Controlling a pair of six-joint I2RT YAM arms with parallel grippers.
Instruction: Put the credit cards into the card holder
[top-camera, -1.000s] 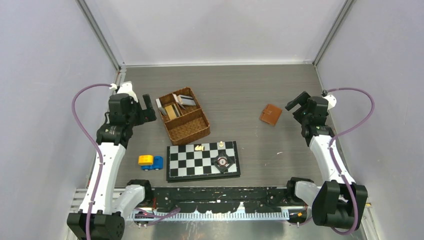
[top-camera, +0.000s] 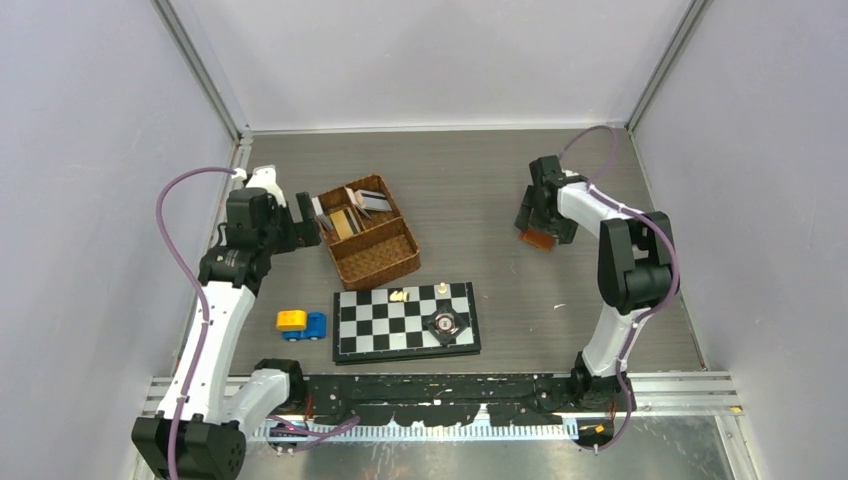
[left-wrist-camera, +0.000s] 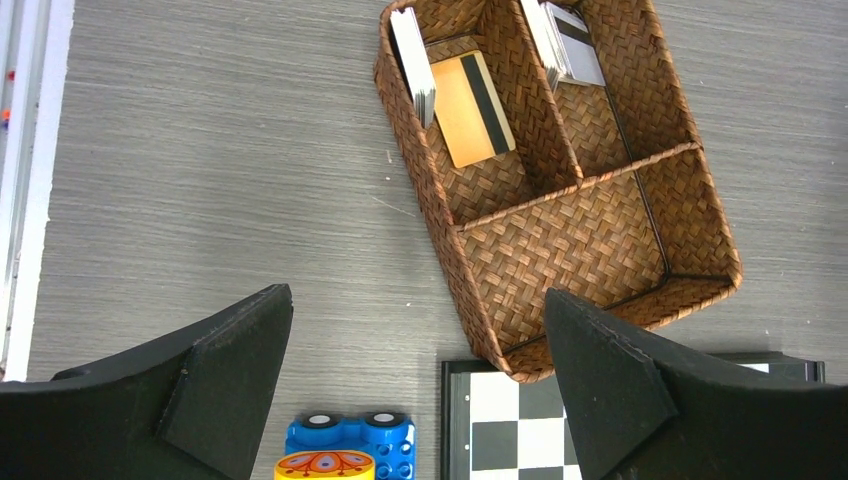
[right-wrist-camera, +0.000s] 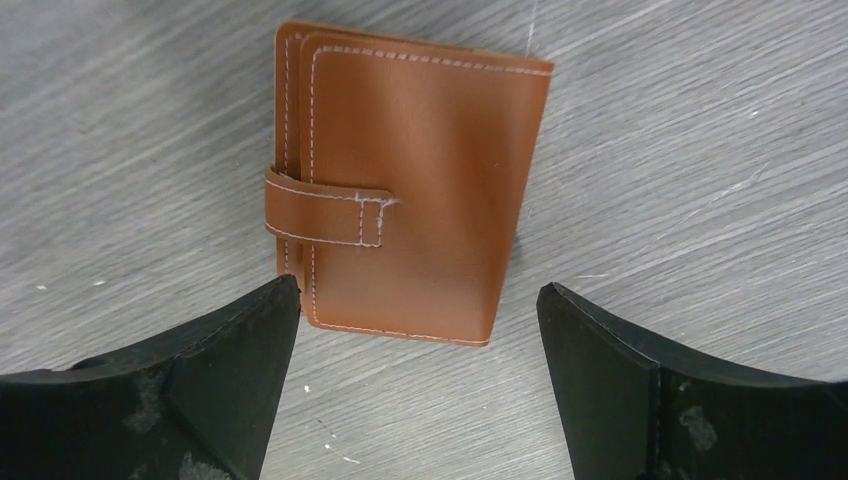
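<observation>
The brown leather card holder (right-wrist-camera: 410, 190), closed by a strap, lies flat on the table beneath my open right gripper, which hangs over it with nothing held. A wicker organiser (left-wrist-camera: 447, 280) holds stacked white cards (left-wrist-camera: 413, 65), a gold card (left-wrist-camera: 462, 110) lying flat, and more cards (left-wrist-camera: 570, 50) in its back right compartment. My left gripper stands open beside and over the organiser's left side, holding nothing.
A chessboard (top-camera: 380, 325) with a few objects lies at the front centre, a toy truck (top-camera: 305, 325) to its left. The middle of the table is clear.
My right arm has swung inward from the right side to above the card holder. The left arm has shifted only slightly.
</observation>
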